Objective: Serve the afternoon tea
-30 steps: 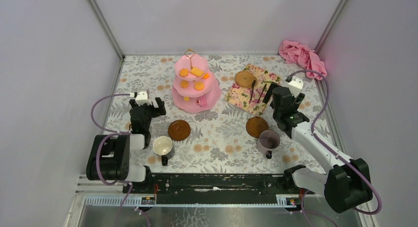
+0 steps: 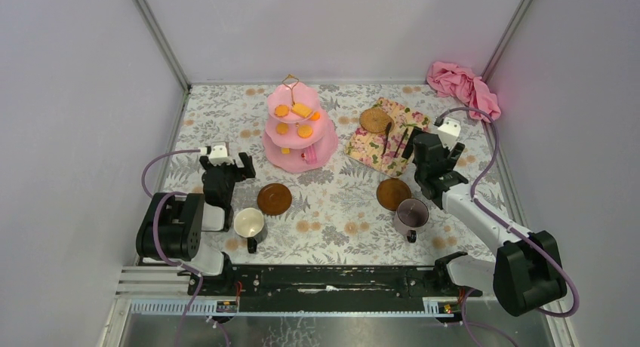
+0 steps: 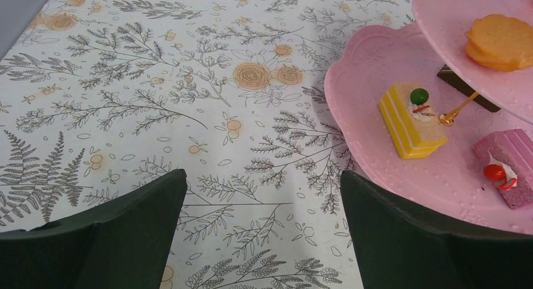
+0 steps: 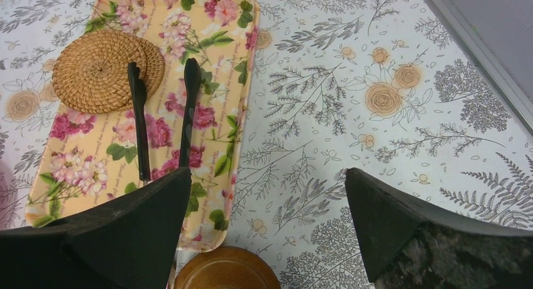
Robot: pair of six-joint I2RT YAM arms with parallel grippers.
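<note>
A pink three-tier stand (image 2: 274, 161) holds cakes, including a yellow slice (image 3: 402, 122) and a pink one (image 3: 503, 163). My left gripper is open and empty, left of the stand. A floral tray (image 4: 107, 176) carries woven mats (image 4: 94, 72) and two dark-handled utensils (image 4: 188, 100). My right gripper is open and empty over the tray's right side. Brown coasters or saucers (image 2: 274, 198) (image 4: 226, 270) lie near a white mug (image 2: 248, 221) at left and a grey mug (image 2: 411, 215) at right.
A pink cloth (image 2: 456, 83) is bunched at the back right corner. Walls border the table (image 2: 324, 234) at back and sides. Its front middle is clear.
Both arms have shifted very slightly over the last second, the left arm's lower part a little rightward. The objects on the table stay put.
</note>
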